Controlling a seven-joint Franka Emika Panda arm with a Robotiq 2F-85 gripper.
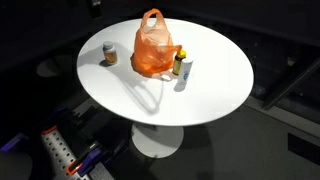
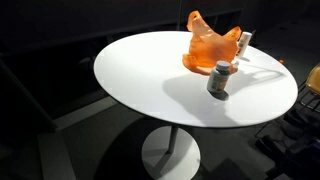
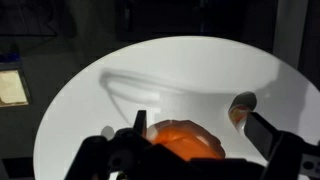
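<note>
A translucent orange plastic bag (image 1: 153, 47) stands bunched on the round white table (image 1: 220, 100), its handle loop upright. In exterior view 2 the bag (image 2: 209, 47) is behind a small grey-lidded bottle (image 2: 219, 79). That bottle (image 1: 110, 54) sits apart from the bag, at the left in exterior view 1. Close against the bag's right side are a yellow-capped bottle (image 1: 178, 62) and a white container (image 1: 184, 74). In the wrist view my gripper is open, its dark fingers spread above the table. The bag's orange top (image 3: 186, 138) shows between and below them, not visibly gripped.
The grey-lidded bottle (image 3: 241, 106) stands near the right finger in the wrist view. The near half of the table in exterior view 1 is bare. Beyond its round edge the dark floor (image 1: 245, 140) lies lower.
</note>
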